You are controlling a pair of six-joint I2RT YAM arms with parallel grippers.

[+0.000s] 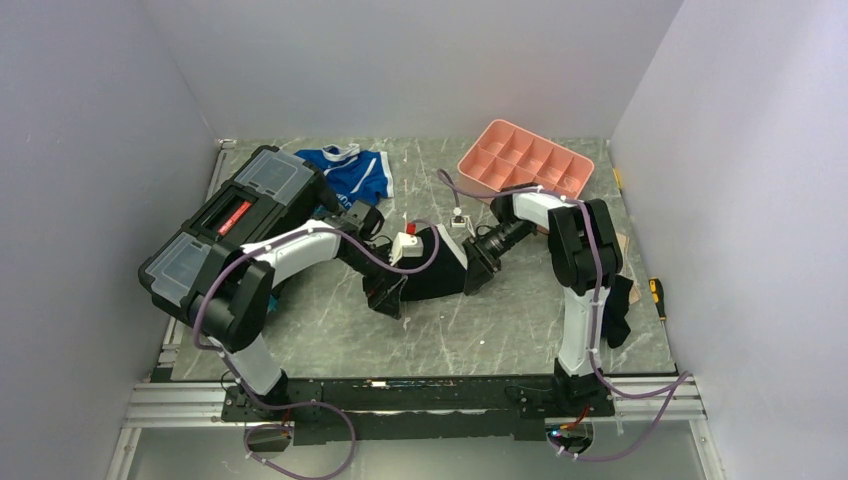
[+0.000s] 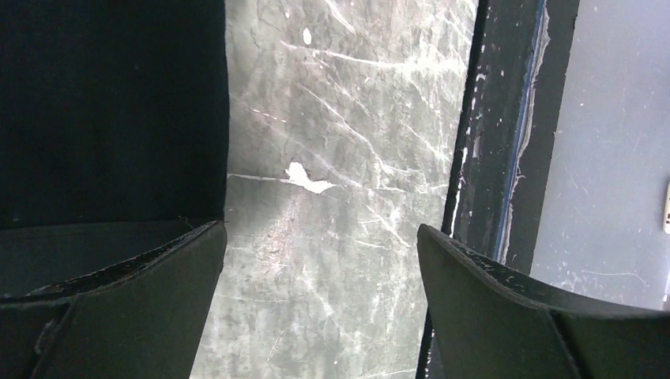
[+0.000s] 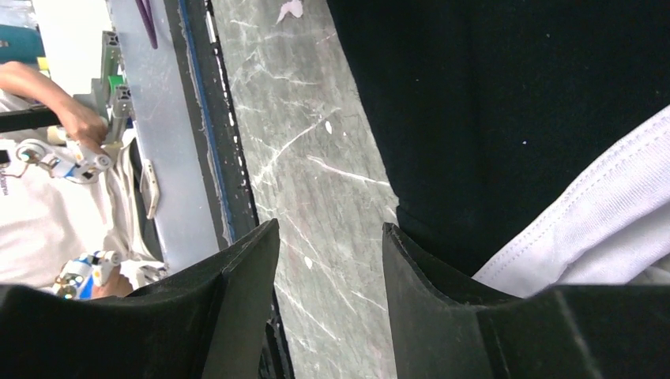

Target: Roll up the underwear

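Observation:
Black underwear (image 1: 435,280) with a white band (image 3: 585,213) lies on the grey table between my two arms. My left gripper (image 1: 387,304) is at the cloth's left end. In the left wrist view that gripper is open over bare table, one fingertip (image 2: 207,245) beside the black cloth's edge. At the right end, by the white band, is my right gripper (image 1: 480,276). The right wrist view has this gripper partly open, with only table between its fingers; its right fingertip (image 3: 399,249) is against or just beside the black corner. Part of the cloth is hidden under the arms.
A black organizer case (image 1: 230,220) takes up the left side. Behind lie a blue shirt (image 1: 352,176) and a pink divided tray (image 1: 525,155). At the right are a dark cloth (image 1: 618,312) and a yellow-black tool (image 1: 657,298). The front middle of the table is clear.

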